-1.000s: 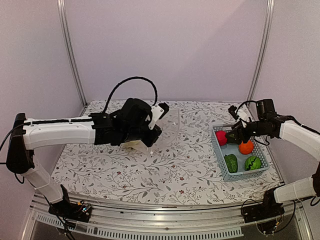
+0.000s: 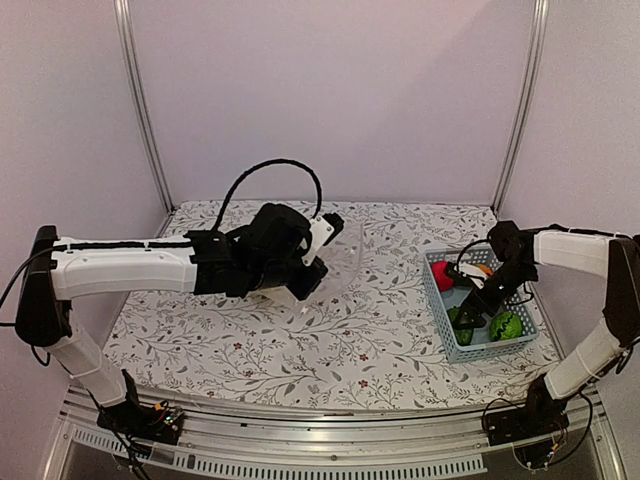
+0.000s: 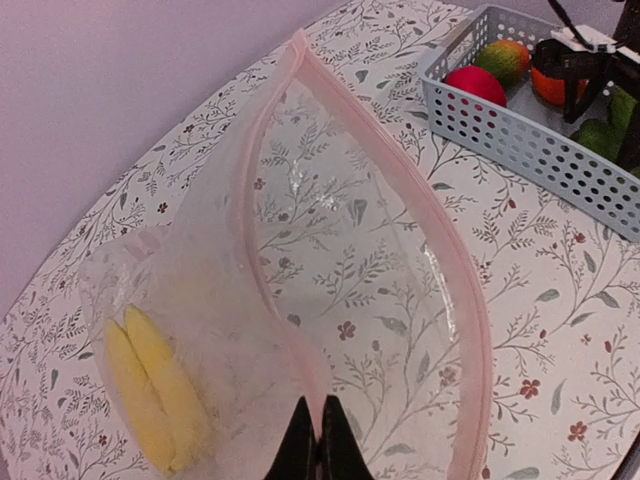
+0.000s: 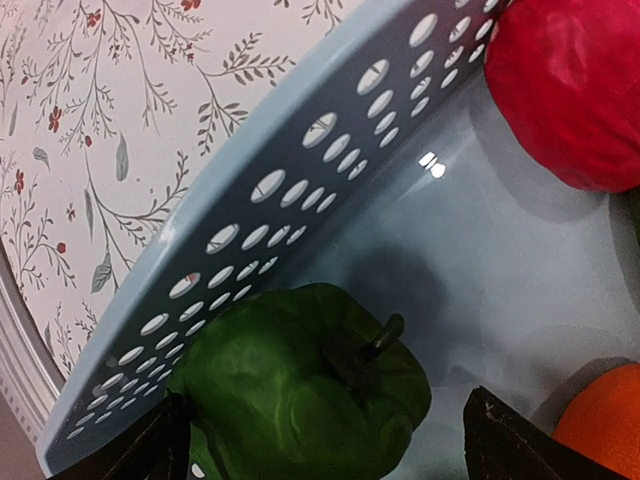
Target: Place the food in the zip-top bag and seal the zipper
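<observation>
A clear zip top bag with a pink zipper rim stands with its mouth spread wide. Inside it, at the lower left, lie two yellow pieces of food. My left gripper is shut on the near part of the bag's rim. On the right, my right gripper reaches down into the grey basket, fingers apart. Between its fingers is a dark green pepper, lying against the basket's wall; contact with the fingers cannot be made out.
The basket also holds a red item, an orange one, a green-orange one and a striped green one. Its perforated wall rises close beside the pepper. Bare patterned table lies between bag and basket.
My right gripper has come down and toward the front of the basket, over the pepper. The left arm shifted slightly rightward, still holding the bag's rim.
</observation>
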